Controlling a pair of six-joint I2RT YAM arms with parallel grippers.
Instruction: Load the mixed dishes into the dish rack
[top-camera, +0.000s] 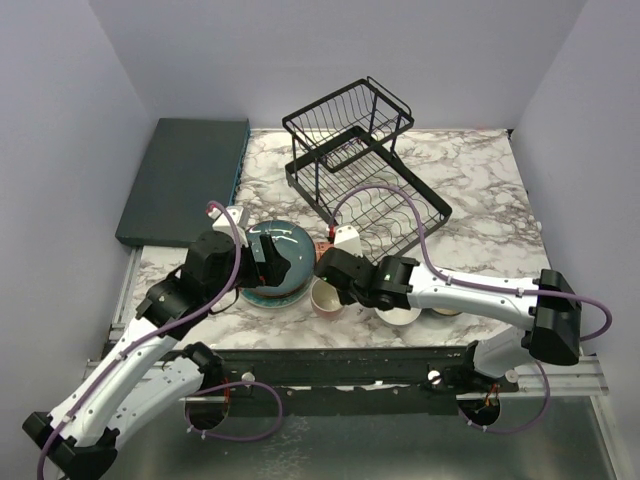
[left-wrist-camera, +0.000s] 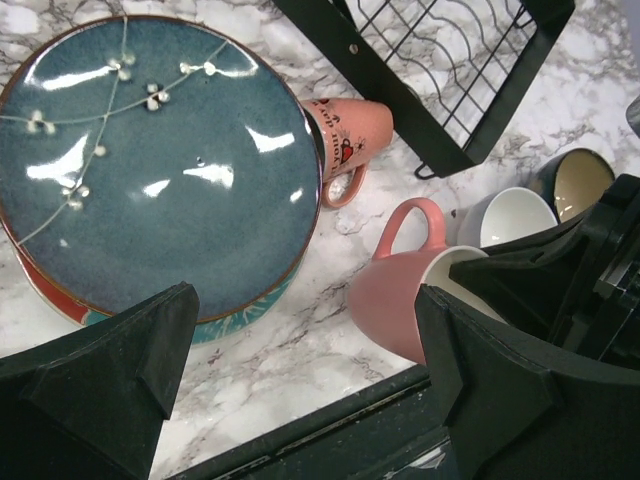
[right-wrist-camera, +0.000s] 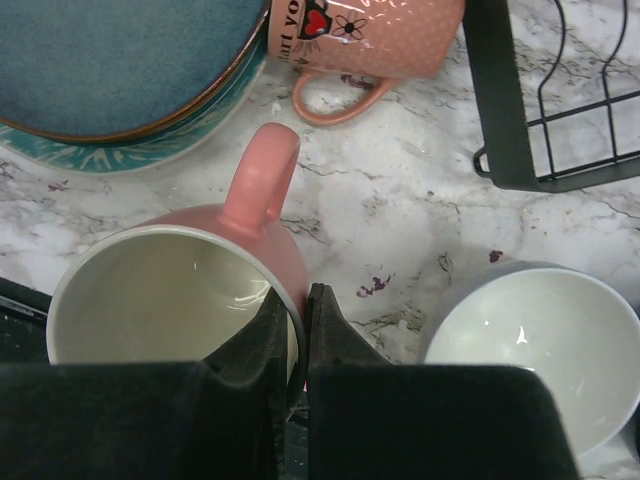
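A pink mug (right-wrist-camera: 160, 300) is gripped at its rim by my right gripper, which is shut on it; its handle points toward the back. A second pink mug (right-wrist-camera: 380, 35) lies on its side beside a stack of plates (left-wrist-camera: 160, 170). A white bowl (right-wrist-camera: 530, 350) and a brown bowl (left-wrist-camera: 578, 180) stand to the right. My left gripper is open over the near side of the plates, nothing between its fingers. The two-tier black rack (top-camera: 430, 200) stands at the back centre.
A dark flat board (top-camera: 180, 180) lies at the back left. Bare marble counter shows right of the rack. The counter's front edge runs close below the held mug. Walls enclose both sides.
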